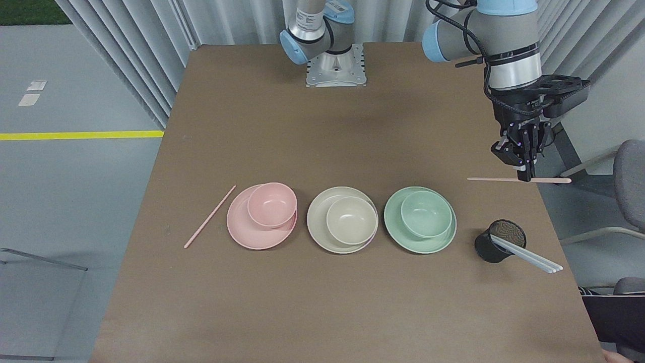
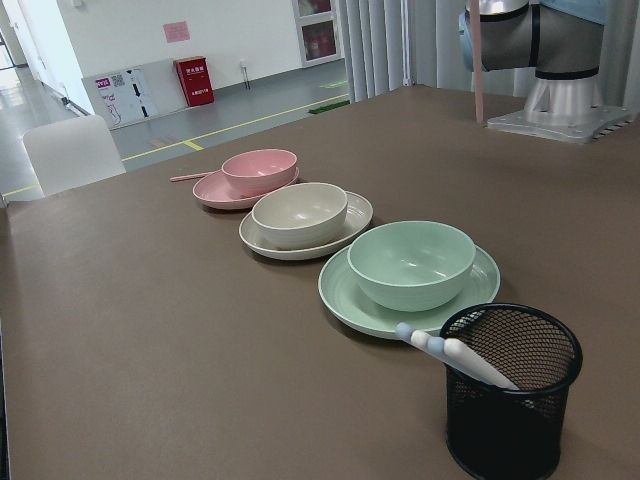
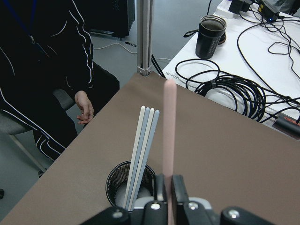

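My gripper [image 1: 525, 174] is shut on a pink chopstick [image 3: 168, 126], held level above the table's right side, behind a black mesh pen cup [image 1: 493, 245] that holds several white and pale blue chopsticks [image 1: 532, 257]. The wrist view shows the cup just beyond the fingers. Another pink chopstick [image 1: 209, 217] lies left of the pink plate [image 1: 242, 230]. Plates with matching bowls stand in a row: pink bowl [image 1: 272, 202], cream bowl [image 1: 351, 219] and green bowl [image 1: 426, 212], the last nearest the cup.
The robot base [image 1: 335, 75] stands at the back of the brown table [image 1: 338, 302], whose front and back middle are clear. A seated person [image 3: 56, 70] is beside the right edge, near a white side table [image 3: 253, 56] with cables and a tumbler.
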